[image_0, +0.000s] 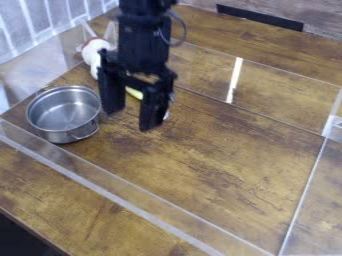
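Observation:
The black robot arm comes down from the top centre, blurred, with its gripper (134, 115) low over the wooden surface, right of a steel bowl (64, 112). Whether the fingers are open or shut is unclear. A small yellow-green object (135, 94) shows partly behind the gripper, mostly hidden. A white object (94, 55) stands at the back left, partly behind the arm.
The wooden table (241, 180) is clear to the right and front. Transparent low walls or panels border the area on the front left and right.

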